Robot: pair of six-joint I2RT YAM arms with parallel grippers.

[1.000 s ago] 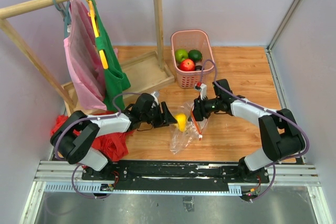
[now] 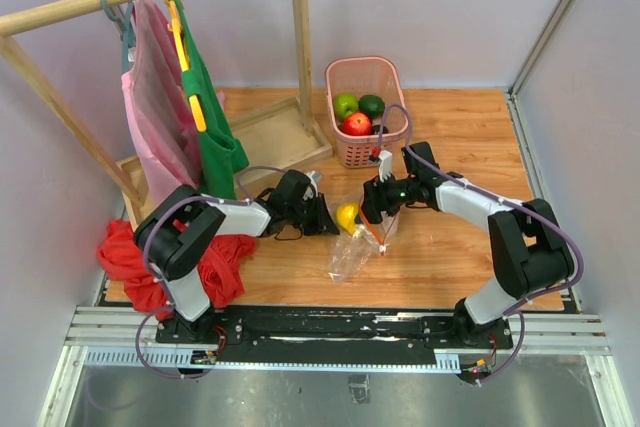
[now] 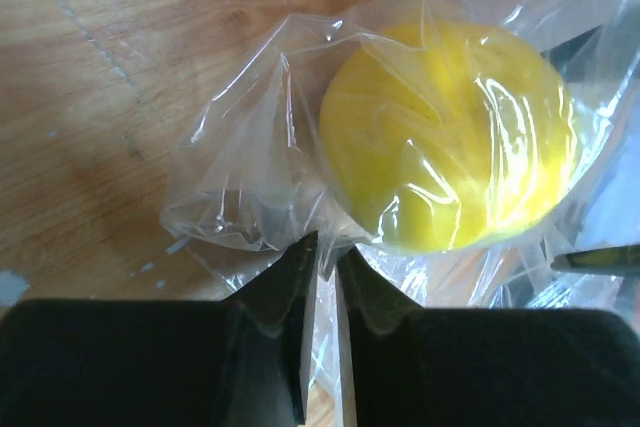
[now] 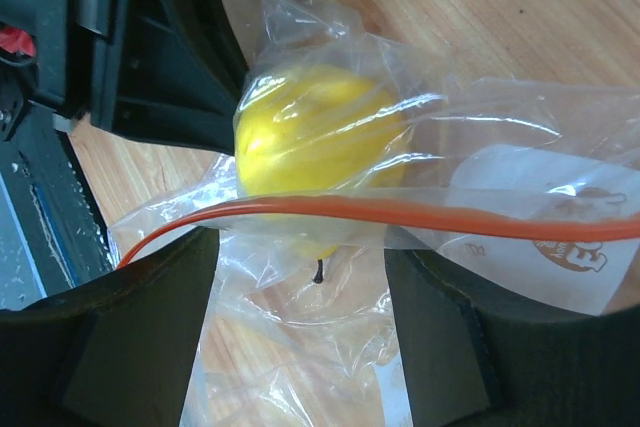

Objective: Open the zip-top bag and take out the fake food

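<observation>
The zip top bag [image 2: 352, 252] lies on the table between the grippers, with a yellow fake food [image 2: 348, 215] inside. In the left wrist view my left gripper has its fingertips close together at the bag's crumpled plastic beside the yellow food [image 3: 450, 137]; whether it grips the plastic is unclear. In the right wrist view my right gripper stands open, its fingers on either side of the bag by the orange zip strip [image 4: 380, 212], below the yellow food.
A pink basket [image 2: 340, 152] with fruit stands behind the bag. A wooden rack [image 2: 300, 37] with hanging cloths is at the left, red cloth [image 2: 130, 267] at the front left. The table's right side is clear.
My left gripper has shifted and its fingers have drawn closer together at the bag. The bag and yellow food have moved slightly; the right gripper has moved only a little.
</observation>
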